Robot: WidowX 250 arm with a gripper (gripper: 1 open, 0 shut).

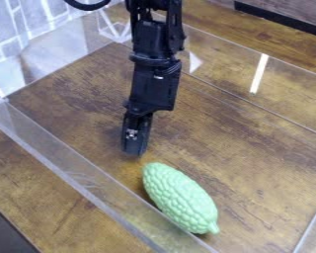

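Observation:
My black gripper [134, 140] points down at the wooden tray floor, left of centre, its fingers low and close together, shut with nothing visible between them. A pale green bumpy vegetable [180, 198], shaped like a bitter melon, lies on the wood in front of the gripper, toward the lower right, apart from it.
Clear plastic walls [82, 171] edge the work area on the left and around it. A white strip [259, 73] lies at the back right. Bare wood spreads to the right and behind. A grey-and-white brick-patterned surface stands at the back left.

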